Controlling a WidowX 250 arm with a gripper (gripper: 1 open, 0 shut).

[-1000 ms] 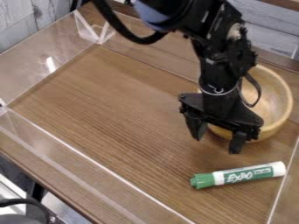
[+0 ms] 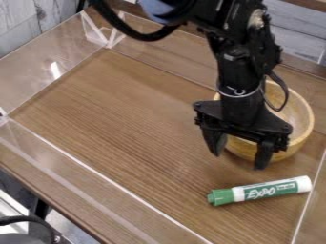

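My black gripper (image 2: 239, 143) stands open over a round yellow bowl (image 2: 295, 119) on the right, its two fingers pointing down and partly hiding the bowl. What lies between the fingers inside the bowl is hard to tell. In front of the bowl, a white marker with a green cap and an "EXPO" label (image 2: 260, 191) lies on the wooden table (image 2: 114, 124).
The left and middle of the table are bare. A clear plastic edge (image 2: 51, 157) runs along the left side, with white items and dark cables beyond it at the lower left.
The gripper has shifted very slightly over the bowl. The marker looks unmoved.
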